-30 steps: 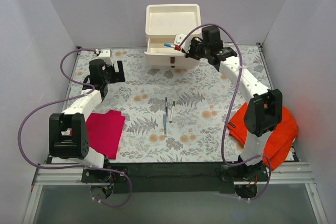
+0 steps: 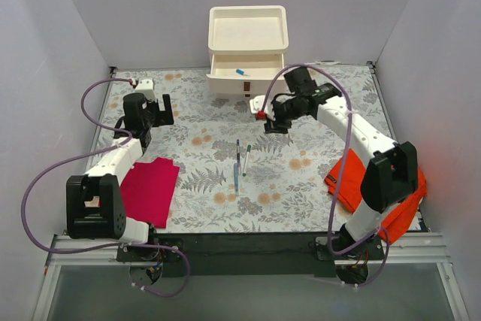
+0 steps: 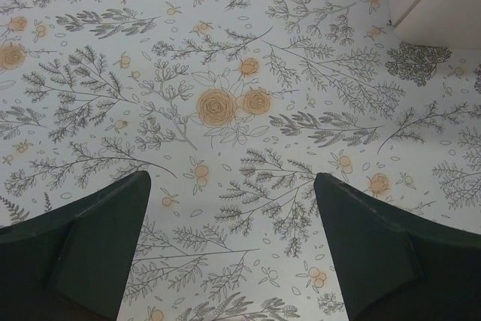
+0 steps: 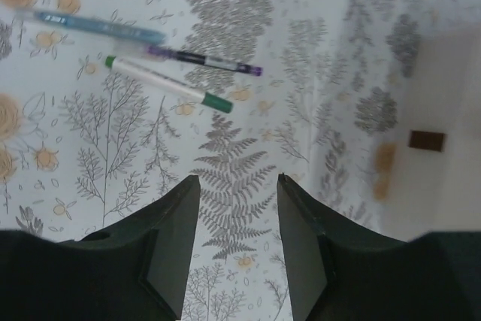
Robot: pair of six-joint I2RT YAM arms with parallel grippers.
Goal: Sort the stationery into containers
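Observation:
A cream box (image 2: 247,86) with an open lower compartment stands at the back; a blue marker (image 2: 242,72) lies inside. Three pens lie loose at mid-table: a light blue pen (image 4: 105,28), a dark purple pen (image 4: 207,60) and a green-capped white marker (image 4: 161,82). My right gripper is open and empty over the table, just front-right of the box and behind the pens. My left gripper stands open at the back left, above bare patterned cloth, with nothing between its fingers.
A pink cloth (image 2: 154,193) lies front left and a crumpled orange cloth (image 2: 402,201) front right. The patterned table (image 2: 203,140) is mostly clear around the pens.
My right gripper has moved away from the box's compartment, forward and right, leaving the blue marker inside, which it appeared to hold a second ago. The left arm has shifted very slightly.

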